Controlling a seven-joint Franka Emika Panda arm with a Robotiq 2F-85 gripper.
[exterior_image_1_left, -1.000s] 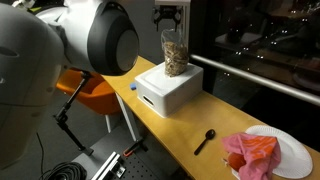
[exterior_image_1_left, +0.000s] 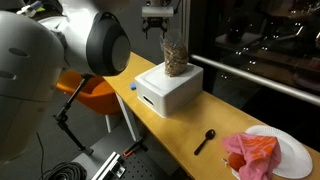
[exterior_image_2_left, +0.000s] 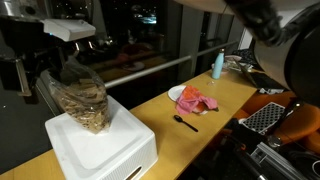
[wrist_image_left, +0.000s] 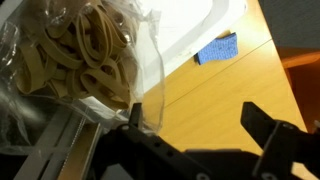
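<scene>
A clear plastic bag (exterior_image_1_left: 176, 58) of brown pieces stands on a white box (exterior_image_1_left: 168, 88) at the far end of the table. In the second exterior view the bag (exterior_image_2_left: 84, 98) is upright with its top loose. My gripper (exterior_image_1_left: 157, 30) is open, high beside the bag's top. The wrist view shows my gripper with its fingers apart and no object held between them. Clear plastic (wrist_image_left: 150, 75) reaches the left finger there; whether it touches is hard to tell. Curled brown strips (wrist_image_left: 85, 50) show inside the bag.
A blue cloth or sponge (wrist_image_left: 217, 49) lies by the box. Farther along the table are a black spoon (exterior_image_1_left: 205, 141), a white plate (exterior_image_1_left: 291, 157) and a pink cloth (exterior_image_1_left: 258, 155). A blue bottle (exterior_image_2_left: 218, 65) stands beyond. Bare table separates box and spoon.
My gripper has shifted left in the first exterior view. The bag's top edge now sits lower and more crumpled, leaning left. The box, spoon and plate are unmoved.
</scene>
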